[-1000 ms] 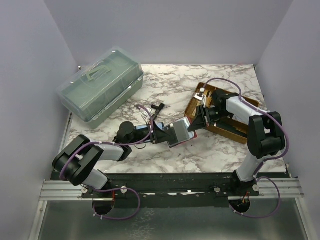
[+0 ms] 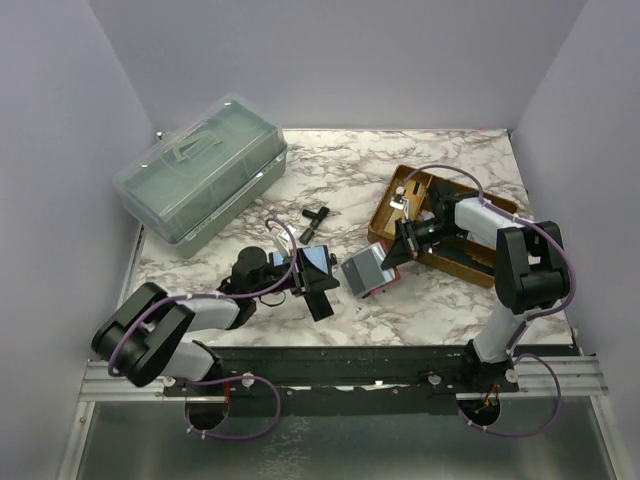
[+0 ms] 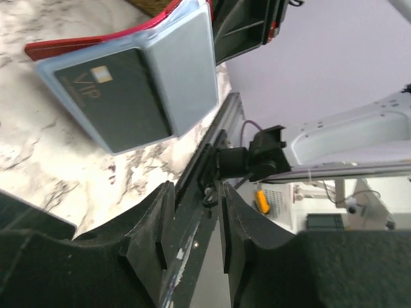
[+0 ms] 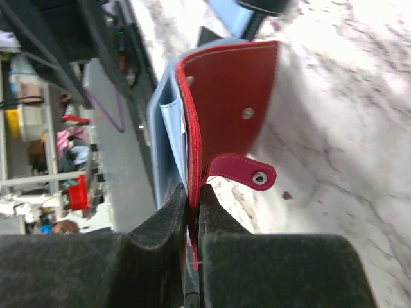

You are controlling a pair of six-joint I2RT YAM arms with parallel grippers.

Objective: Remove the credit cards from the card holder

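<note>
The red card holder (image 4: 231, 106) is held by the outer edge of one cover in my right gripper, shut on it, above the table's front middle. It hangs opened out, with pale blue sleeves. In the left wrist view a dark card marked VIP (image 3: 103, 96) shows in one sleeve. My left gripper is just left of the holder, apart from it, its fingers part open with nothing seen between them. A dark flat piece (image 2: 318, 305) lies on the table beneath the left gripper.
A brown divided tray (image 2: 460, 265) sits under the right arm. A translucent green case (image 2: 200, 170) stands at the back left. Small black items (image 2: 314, 220) lie mid-table. The back middle is clear.
My left gripper has drawn leftward, away from the card holder, which it was at a second ago. The right gripper and holder have moved slightly.
</note>
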